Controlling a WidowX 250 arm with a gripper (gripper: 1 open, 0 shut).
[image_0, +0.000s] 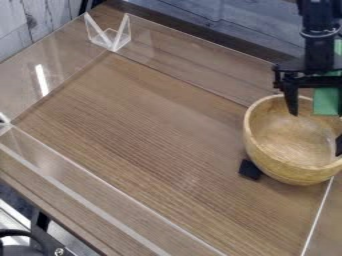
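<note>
My gripper (303, 80) is at the upper right, open, held just over the back rim of a round wooden bowl (274, 160) on the table (134, 130). A green object (326, 102) shows behind the gripper's right side; whether it touches the gripper or the bowl is unclear. The bowl looks empty in the part I can see.
A small black block (250, 170) lies against the bowl's left side. A clear plastic V-shaped holder (110, 32) stands at the back left. The left and middle of the wooden table are clear. A grey wall runs along the back.
</note>
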